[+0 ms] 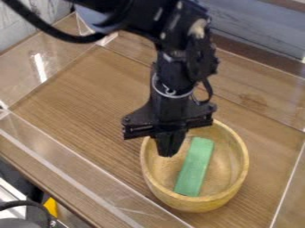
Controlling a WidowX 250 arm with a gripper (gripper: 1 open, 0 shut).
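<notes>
A round tan bowl point(165, 186) stands at the lower right of the wooden table, with a flat green bar point(193, 167) lying inside it. My black gripper point(168, 144) hangs over the bowl's back-left part, left of the green bar, its fingertips shut with nothing seen between them. Whether it touches the bowl is unclear.
The wooden table point(84, 107) is clear to the left and behind the bowl. A pale wall runs along the back, and dark cables with a small yellow object lie past the table's front-left edge.
</notes>
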